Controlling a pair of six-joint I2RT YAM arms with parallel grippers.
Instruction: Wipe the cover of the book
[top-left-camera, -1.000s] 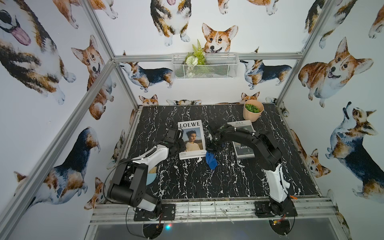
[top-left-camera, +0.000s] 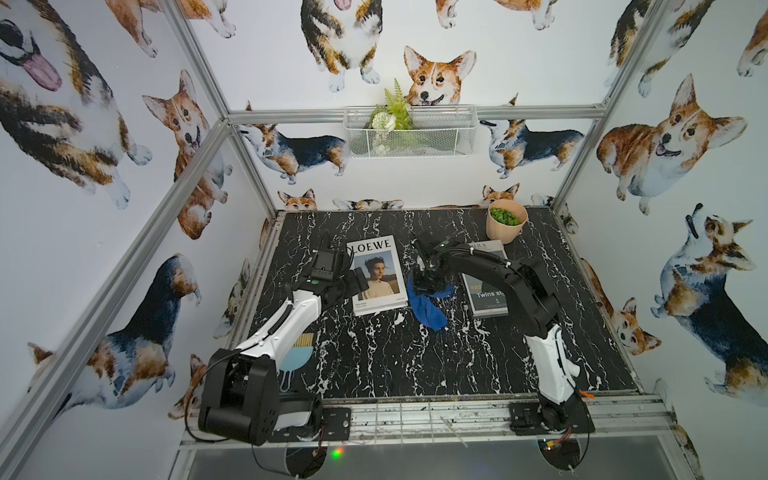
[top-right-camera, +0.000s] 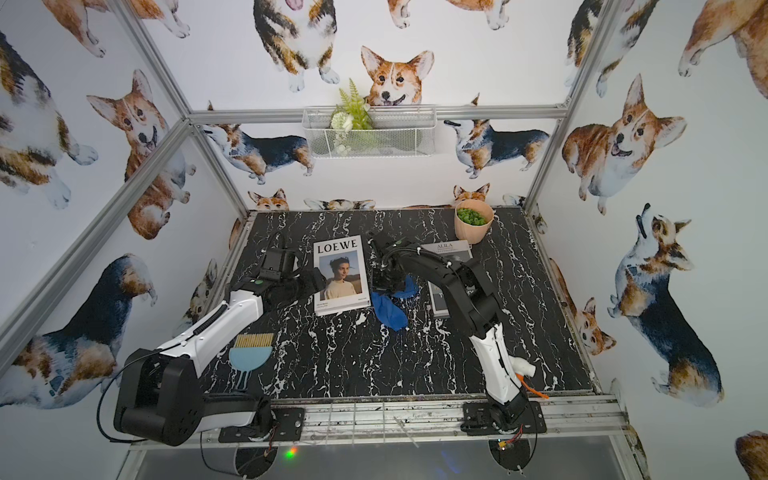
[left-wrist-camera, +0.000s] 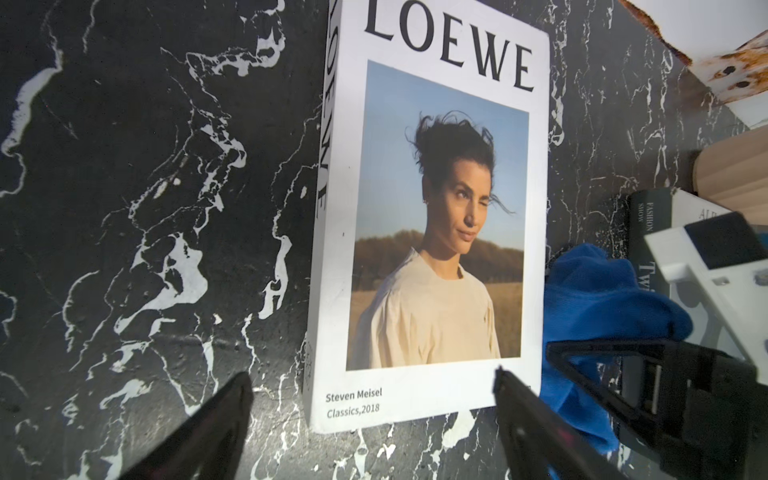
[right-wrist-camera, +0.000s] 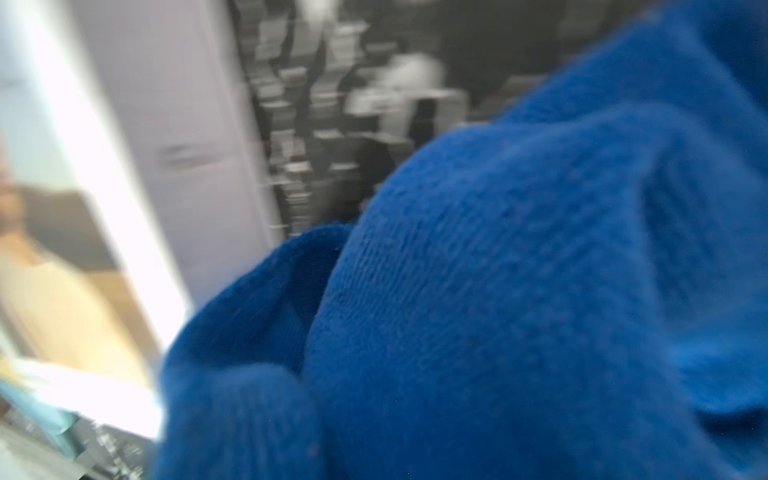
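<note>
A white LOEWE book (top-left-camera: 380, 301) with a woman's portrait on its cover lies flat, slightly turned, left of the table's middle. My left gripper is open at the book's left side, with nothing held between its blurred, spread fingers (left-wrist-camera: 209, 424). Just right of the book, my right gripper (top-left-camera: 425, 281) is shut on a blue cloth (top-left-camera: 432, 313), which hangs bunched and spreads on the table. In the right wrist view the cloth (right-wrist-camera: 496, 320) fills most of the picture and hides the fingertips; the book's side (right-wrist-camera: 192, 160) shows close by.
A dark book (top-left-camera: 485, 302) lies under the right arm. Behind it stands a beige pot (top-left-camera: 504, 232) with a green plant. A light blue brush (top-right-camera: 251, 356) lies front left, near the left arm. The front middle of the table is clear.
The LOEWE book has shifted left and turned slightly. My left gripper has moved left and up from it. More of the blue cloth now shows around the right gripper, which has hardly moved.
</note>
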